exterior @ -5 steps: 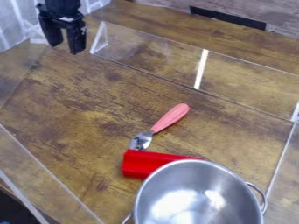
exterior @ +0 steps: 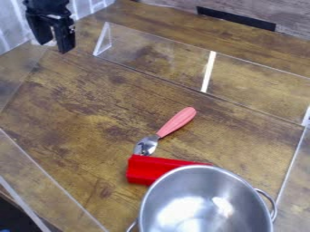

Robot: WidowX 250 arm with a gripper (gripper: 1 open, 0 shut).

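My black gripper [exterior: 56, 33] hangs at the top left over the wooden table, open and away from the objects. A spoon with a pink handle [exterior: 176, 120] lies near the middle, its metal head pointing down-left. Below it lies a red block, partly hidden by a steel pot [exterior: 204, 207] with wire handles at the bottom right.
Clear acrylic walls edge the wooden work surface [exterior: 85, 118] on the left, back and right. The left of the surface is bare.
My gripper has moved a little to the left over the last second. The spoon, red block and pot are unchanged.
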